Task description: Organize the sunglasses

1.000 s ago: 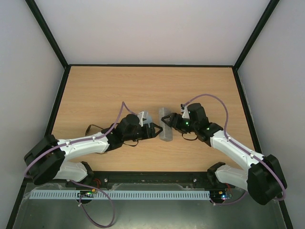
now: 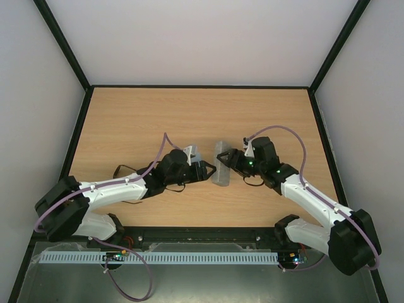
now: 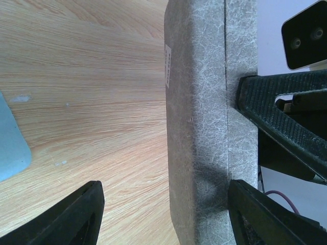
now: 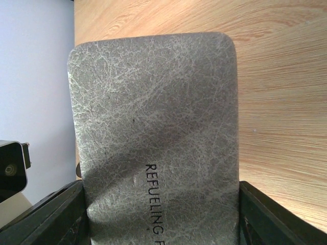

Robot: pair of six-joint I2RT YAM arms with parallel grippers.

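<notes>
A grey, closed case (image 2: 221, 165) stands on edge between the two arms, with dark lettering on its broad face in the right wrist view. My right gripper is shut on this case (image 4: 158, 122), one finger at each side. My left gripper is open; its right finger overlaps the case's narrow side (image 3: 212, 127), and whether they touch I cannot tell. Dark thin-framed sunglasses (image 2: 124, 168) appear to lie by the left arm, which mostly hides them.
A light blue cloth (image 3: 10, 145) lies flat on the wooden table (image 2: 202, 110), close to the left gripper. The far part of the table is clear.
The case and my right gripper have shifted slightly to the right. My left gripper has also moved slightly right, staying beside the case.
</notes>
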